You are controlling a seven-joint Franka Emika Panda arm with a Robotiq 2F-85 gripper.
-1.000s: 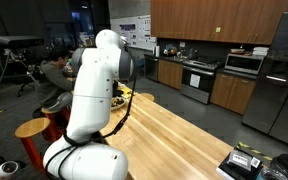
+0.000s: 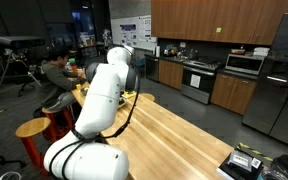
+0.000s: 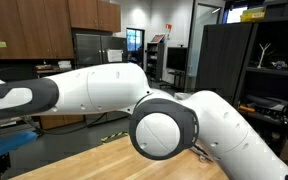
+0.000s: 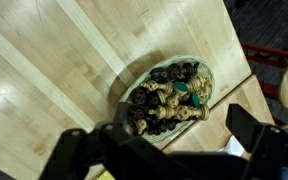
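A round woven basket (image 4: 208, 75) filled with dark and pale wooden pieces, which look like chess pieces, rests on the wooden table in the wrist view. Two small green items (image 4: 181, 87) lie among them. My gripper is open above the basket, one black finger (image 4: 102, 148) to its left and the other to its right. Nothing is held between them. The height above the basket is hard to judge. In the first exterior view the white arm (image 2: 96, 95) stretches toward the far end of the table; the gripper itself is too small to make out there.
The table (image 4: 44, 70) is bare left of the basket, and its edge runs along the right. A white item (image 4: 234, 146) lies near the right finger. Red stools (image 2: 32, 127) stand beside the table. A dark device (image 2: 241, 163) sits at the near right.
The far part of my arm has come down and shifted slightly right in the first exterior view. The table and nearby objects look unchanged.
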